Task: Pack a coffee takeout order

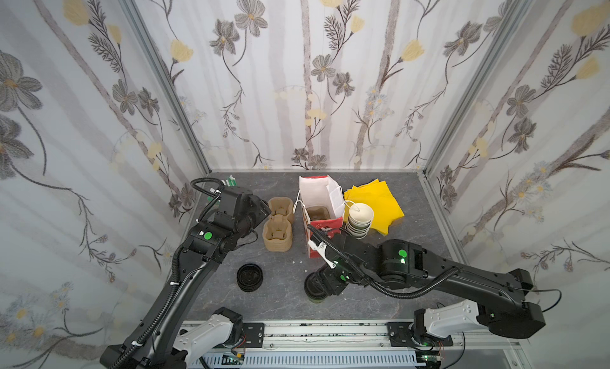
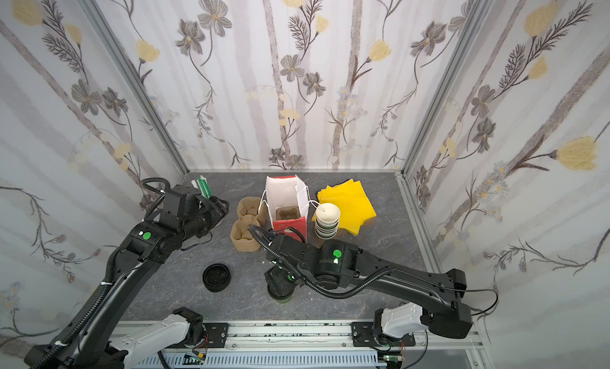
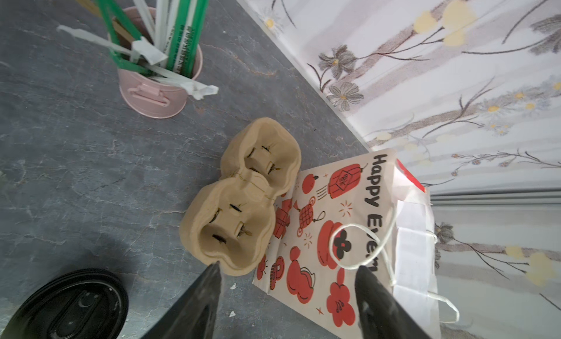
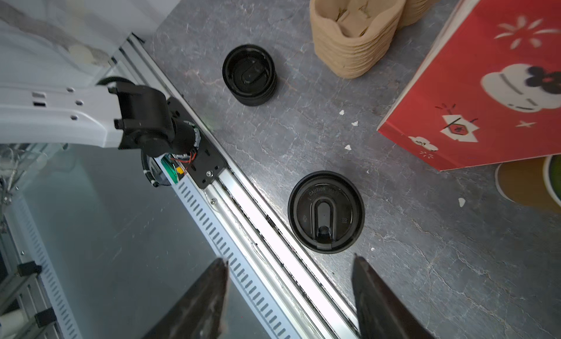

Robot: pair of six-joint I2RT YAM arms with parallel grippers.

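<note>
A red and white paper bag point(image 1: 321, 210) stands open at the middle back, with a brown carrier point(image 1: 319, 214) visible inside it. To its left are stacked cup carriers point(image 3: 236, 213). A cup point(image 1: 314, 289) with a black lid point(image 4: 326, 212) stands near the front edge, partly covered by my right arm in the top views. My right gripper hangs close to that lid, its fingers apart with nothing between them. Over the left side my left gripper is open and empty; the carriers and bag lie beyond its fingertips.
Loose black lids point(image 1: 249, 277) sit front left. A pink cup of straws point(image 3: 155, 90) stands back left. Right of the bag are stacked paper cups point(image 1: 360, 217) and yellow napkins point(image 1: 381, 203). The front right table is mostly free under my right arm.
</note>
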